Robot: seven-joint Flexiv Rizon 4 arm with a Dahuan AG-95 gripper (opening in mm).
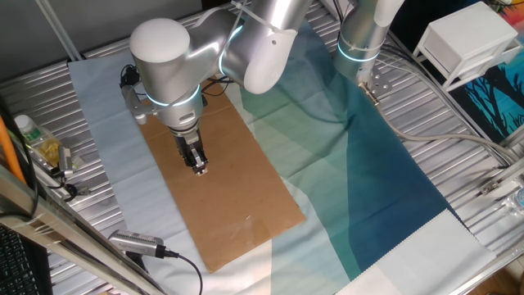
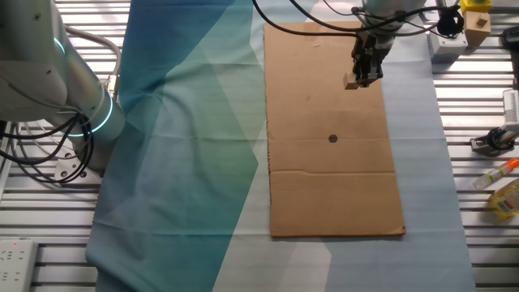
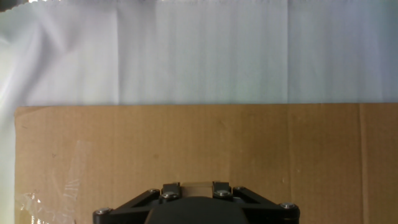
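Note:
Between its two black fingertips, my gripper is shut on a small light-wood block (image 3: 197,185). Exterior view 2 shows the block (image 2: 350,81) poking out on the left of the dark fingers (image 2: 369,71). In exterior view 1 the gripper (image 1: 199,170) points down above the cardboard sheet (image 1: 237,197), with only a pale bit of the block visible at its tips. How high the block hangs over the cardboard I cannot tell. The sheet (image 2: 324,203) lies flat on the cloth and has a dark round spot (image 2: 332,139).
Blue, green and white cloth (image 1: 319,164) covers the slatted table. My own arm's silver column (image 1: 360,49) stands at the back. Bottles (image 1: 37,139) and a silver camera-like device (image 1: 136,242) sit along the left side. Most of the cardboard is bare.

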